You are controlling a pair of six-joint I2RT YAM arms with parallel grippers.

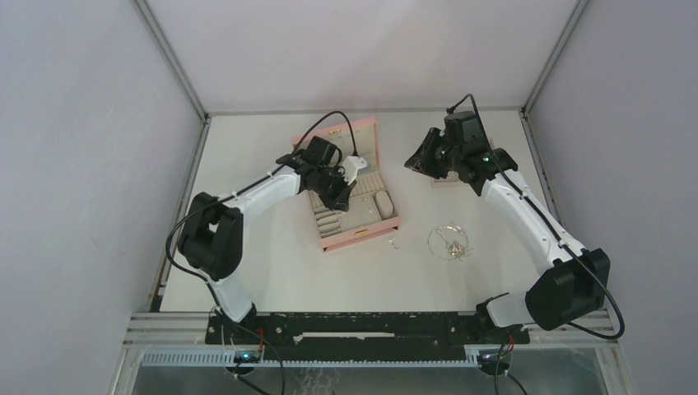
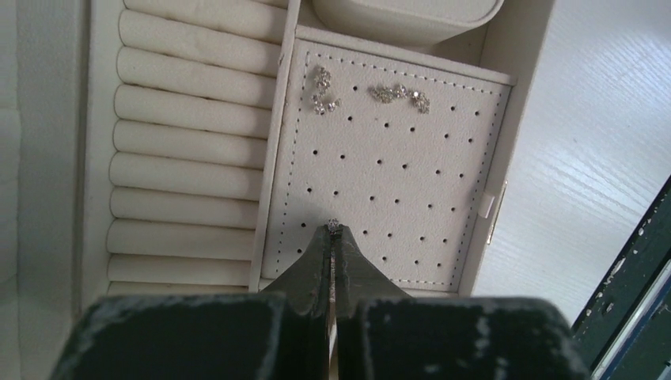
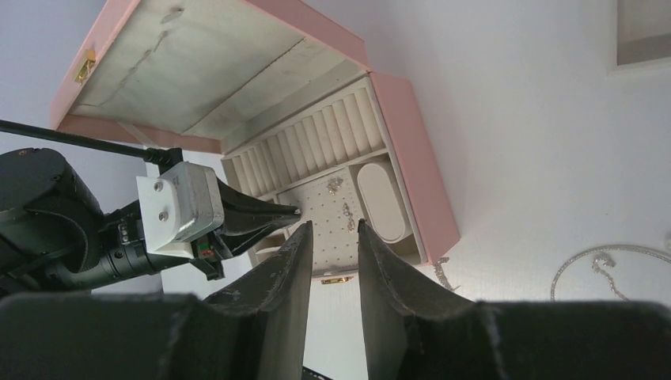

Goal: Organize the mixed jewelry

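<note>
The pink jewelry box (image 1: 360,236) stands with its lid (image 3: 207,67) raised. Its cream pad (image 2: 396,182) has rows of small holes, and two sparkling earrings lie on it near one edge: a left one (image 2: 320,91) and a right one (image 2: 401,96). Over the pad's other end, my left gripper is shut, with a small silvery earring (image 2: 333,225) pinched at the tips. To the right of the box and above the table, my right gripper is part open with nothing between its fingers.
On the table to the right lie a necklace and other tangled jewelry (image 1: 452,246). Another small piece (image 1: 394,243) rests just outside the box's front corner. A pale tray (image 3: 645,47) is partly under the right arm. The front table is clear.
</note>
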